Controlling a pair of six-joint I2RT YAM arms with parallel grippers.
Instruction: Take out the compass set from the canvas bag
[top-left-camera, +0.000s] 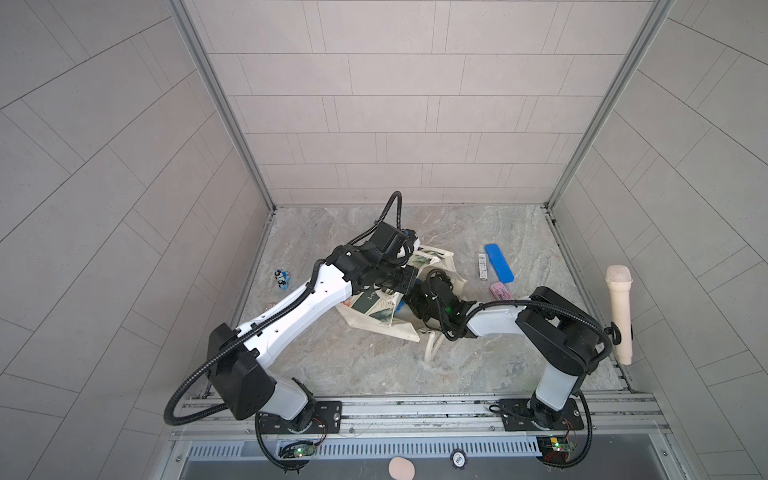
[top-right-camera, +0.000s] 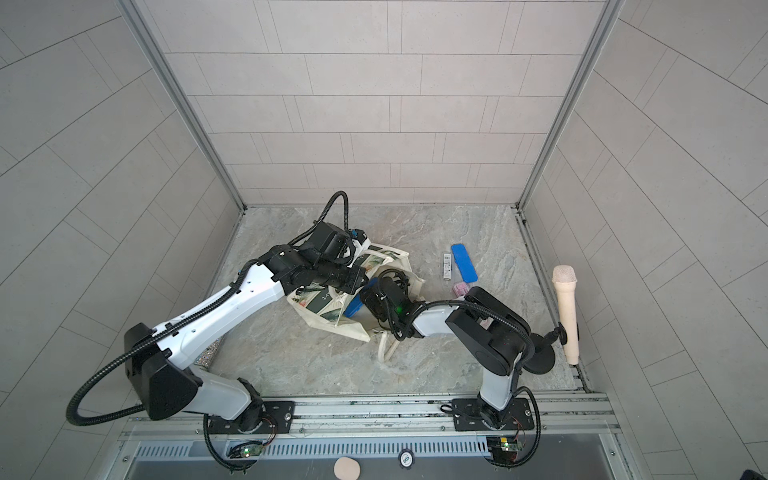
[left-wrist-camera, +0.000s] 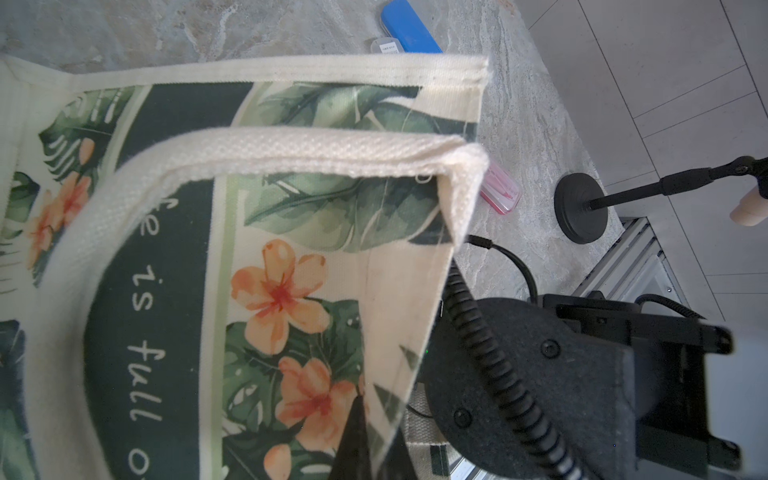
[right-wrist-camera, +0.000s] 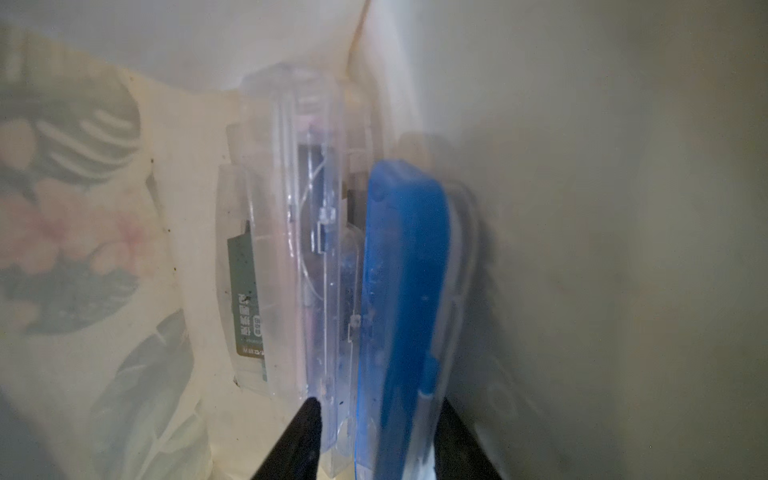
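The canvas bag (top-left-camera: 360, 320) lies open on the table, printed with leaves and flowers. My left gripper is at its upper edge, fingertips at the fabric near the white handle (left-wrist-camera: 336, 148); it is shut. My right gripper reaches down inside the bag, fingers apart either side of the lower end of a blue-and-clear case (right-wrist-camera: 408, 264); whether they touch it I cannot tell. Several clear cases (right-wrist-camera: 312, 232) stand beside the blue one; which is the compass set I cannot tell.
A blue case (top-left-camera: 497, 262), a small white case (top-left-camera: 482, 266) and a pink case (top-left-camera: 501, 292) lie right of the bag. A black stand (left-wrist-camera: 580, 208) is at the right. A small blue item (top-left-camera: 281, 279) lies left.
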